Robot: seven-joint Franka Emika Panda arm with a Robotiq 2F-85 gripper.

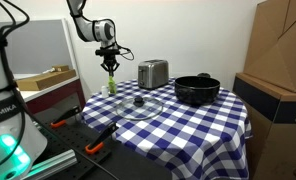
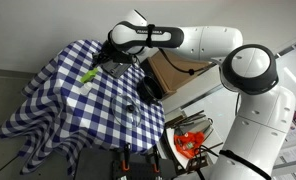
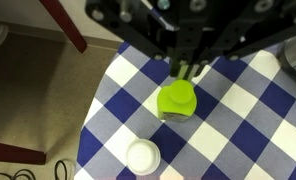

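A bright green object [image 3: 176, 100], bottle-like with a rounded end, is at the left side of the checked table. It also shows as a small upright green shape in exterior view 1 and a slanted one in exterior view 2. My gripper is directly at it, its dark fingers closed on the green object's narrow upper part. The contact itself is partly hidden by the fingers. Close beside stands a small round white item [image 3: 141, 157], like a lid or cup, apart from the gripper.
Behind and to the right is a metal toaster [image 1: 154, 73], then a black pot [image 1: 198, 90]. A clear round dish [image 1: 139, 109] and a small dark item [image 1: 138, 100] occupy the table's middle. The cloth's near right part is free. Table edge lies close to the white item.
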